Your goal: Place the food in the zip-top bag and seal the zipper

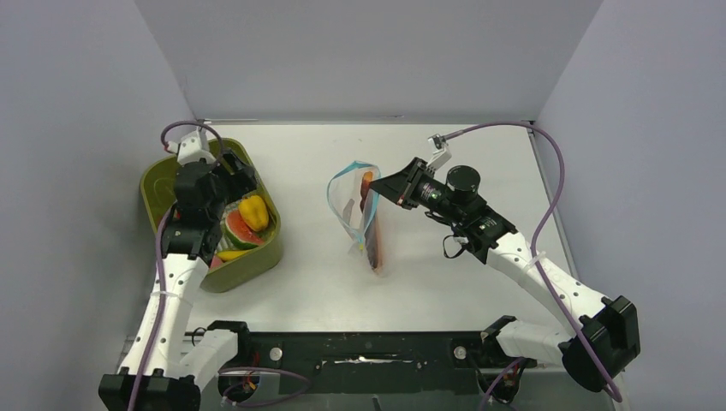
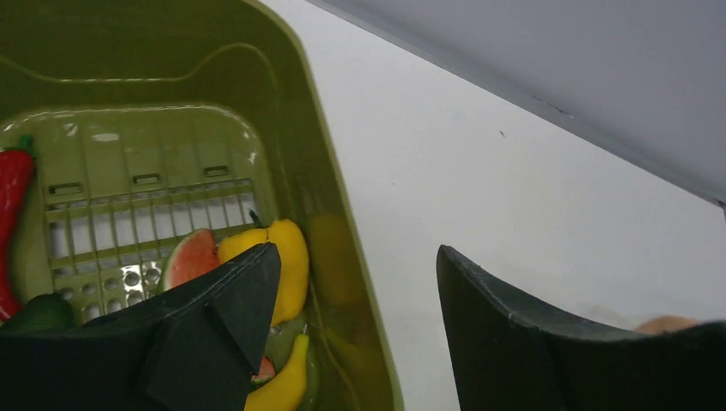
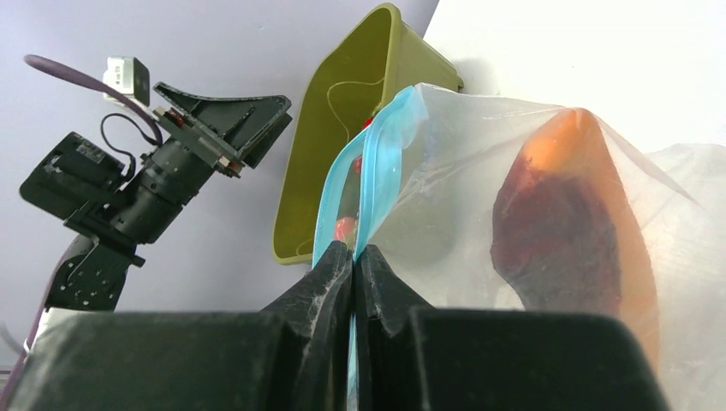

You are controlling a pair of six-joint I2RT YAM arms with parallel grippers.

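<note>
A clear zip top bag (image 1: 352,199) with a blue top edge hangs at the table's middle, its mouth gaping. My right gripper is shut on that blue edge. Inside the bag, an orange and dark red food item (image 3: 561,227) shows through the plastic. My left gripper stands open above the right side of the green basket (image 1: 265,259), empty between its fingers. In the basket lie a yellow pepper (image 2: 291,265), a watermelon slice (image 2: 190,259), a banana-like yellow item (image 2: 287,381), a red chili (image 2: 13,205) and a dark green item (image 2: 43,312).
The white table (image 1: 445,295) is bare around the bag and between bag and basket. Grey walls (image 1: 368,60) close off the back and both sides. The basket's raised rim (image 2: 338,180) stands beneath my left gripper.
</note>
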